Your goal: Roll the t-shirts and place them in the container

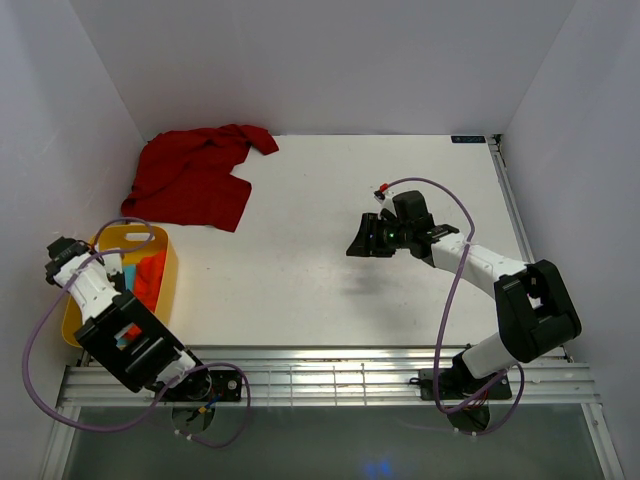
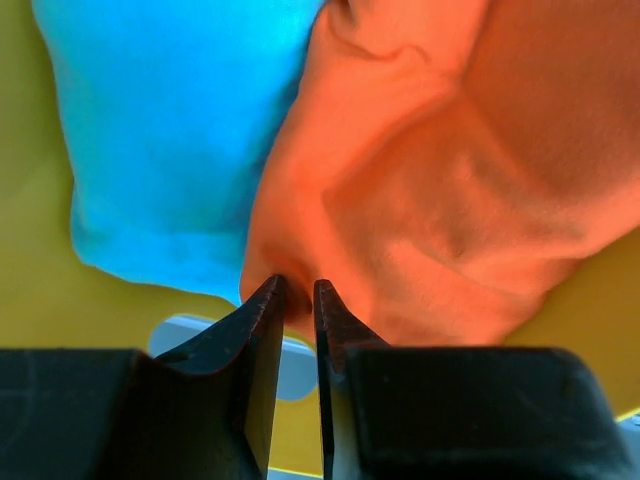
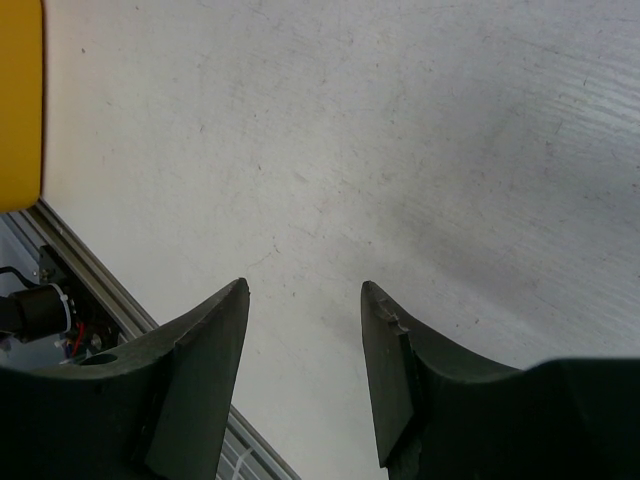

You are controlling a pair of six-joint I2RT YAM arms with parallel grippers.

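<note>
At the far left, my left gripper is down in a yellow bin (image 1: 169, 290). Its fingers are nearly closed at the edge of an orange t-shirt (image 2: 460, 180), which lies beside a blue t-shirt (image 2: 160, 130); in the left wrist view the cloth shows at the fingertips. A dark red t-shirt (image 1: 190, 175) lies spread at the back left of the table. My right gripper hangs over bare table on the right, its fingers apart with nothing between them.
The white table (image 1: 300, 250) is clear through its middle and right. Walls stand at the left, back and right. Metal rails run along the front edge, and purple cables loop over both arms.
</note>
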